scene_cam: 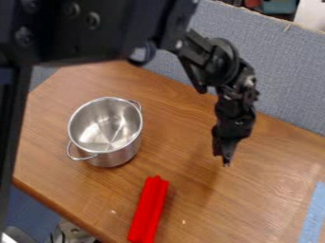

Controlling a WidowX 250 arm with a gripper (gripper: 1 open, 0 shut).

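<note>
My gripper (225, 158) hangs low over the bare right-middle part of the wooden table, pointing down, its fingers shut; nothing visible is between them. A steel pot (105, 131) with wire handles stands upright on the left of the table. A red elongated object (148, 210) lies at the front middle, below and left of my gripper.
The table (249, 202) is clear around and right of the gripper. A strip of blue tape (314, 214) runs along its right side. A grey padded surface (284, 84) borders the back. The black arm spans the upper left.
</note>
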